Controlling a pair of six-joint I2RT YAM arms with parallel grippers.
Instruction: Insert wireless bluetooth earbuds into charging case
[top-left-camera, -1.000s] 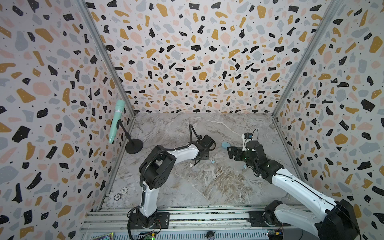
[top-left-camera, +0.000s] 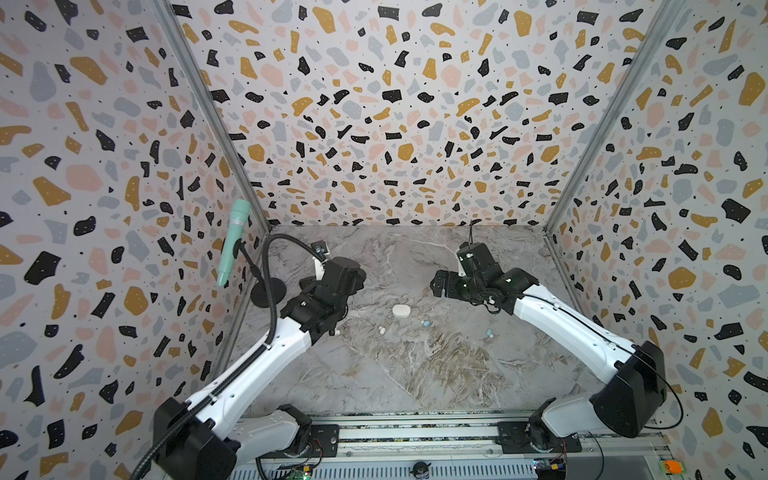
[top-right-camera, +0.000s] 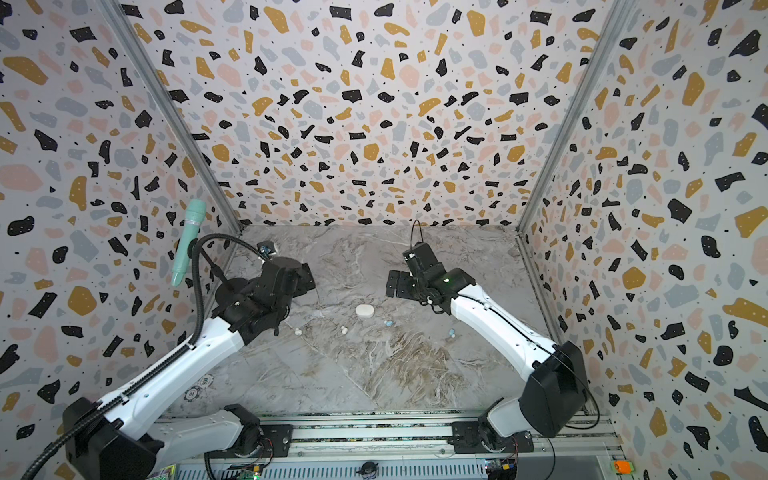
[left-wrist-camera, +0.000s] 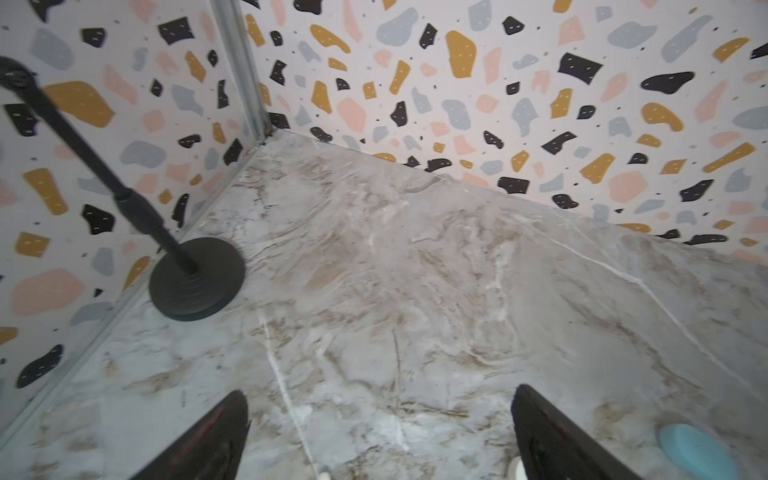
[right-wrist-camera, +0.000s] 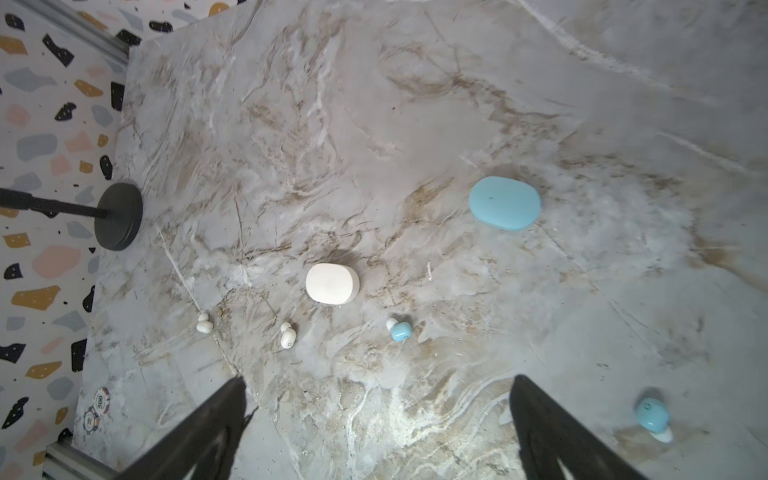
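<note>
On the marble table lie a white case (right-wrist-camera: 331, 283) near the middle and a light blue case (right-wrist-camera: 504, 201), hidden behind the right arm in the top views but visible in both wrist views. Two white earbuds (right-wrist-camera: 287, 336) lie left of and below the white case; two blue-and-white earbuds (right-wrist-camera: 401, 331) lie apart to the right, one far lower right in the right wrist view. My left gripper is raised at the table's left side, open and empty. My right gripper hangs above the table right of the white case, open with nothing between its fingers.
A black stand (left-wrist-camera: 196, 280) with a mint microphone (top-left-camera: 233, 240) is at the left wall. Small patterned discs (right-wrist-camera: 98, 408) lie at the front left. Patterned walls enclose the table on the back and sides; the back of the table is clear.
My left arm has swung up and left from over the white case, uncovering it. My right gripper has shifted left and slightly up, now covering the blue case in the top left view.
</note>
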